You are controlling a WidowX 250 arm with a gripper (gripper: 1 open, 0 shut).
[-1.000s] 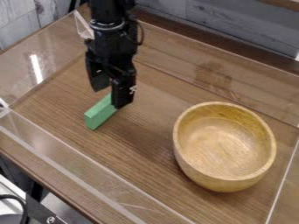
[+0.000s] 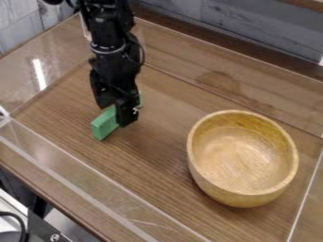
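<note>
My black gripper (image 2: 112, 103) hangs from the top of the view, open, low over a small green block (image 2: 106, 127) lying on the wooden table left of centre. Its fingers are around or just above the block's upper end; whether they touch it I cannot tell.
An empty pale yellow oval bowl (image 2: 241, 154) stands on the right of the table (image 2: 151, 203). The table's edge runs along the left, with dark cables at the lower left. The middle and front of the table are clear.
The gripper has moved down and slightly left, closer to the green block and partly over it. The block and bowl look unmoved.
</note>
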